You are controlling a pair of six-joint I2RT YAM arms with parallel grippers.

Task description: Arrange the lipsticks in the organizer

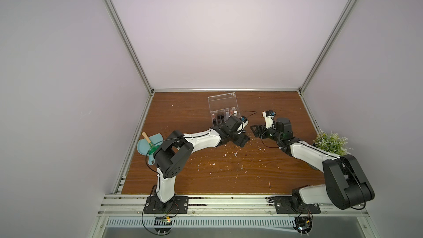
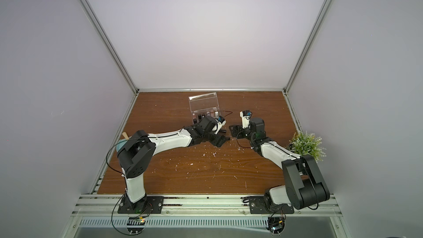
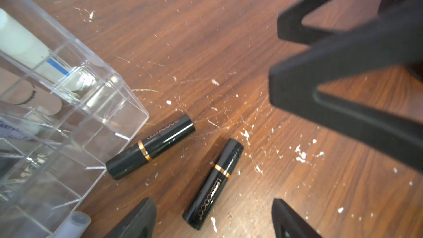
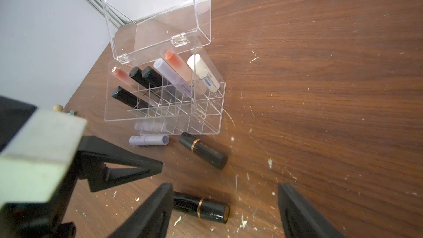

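Observation:
The clear organizer (image 4: 207, 125) stands with its lid raised, and several lipsticks sit upright or leaning in its back and left slots, among them a white one (image 4: 203, 72) at the back right corner. Outside it, a black lipstick (image 3: 150, 146) with a gold band lies against its front edge. A second black lipstick (image 3: 213, 183) lies a little farther out, and a lilac tube (image 4: 149, 139) lies along the front. My left gripper is open above the second black lipstick, nothing between its fingers. My right gripper is parted, its left finger near that same lipstick, holding nothing.
Both arms meet closely at the table's middle; the right gripper's dark fingers (image 3: 317, 83) reach into the left wrist view. A potted plant (image 1: 330, 143) is at the right edge, a blue dustpan (image 1: 142, 146) at the left. Table right of the organizer is clear.

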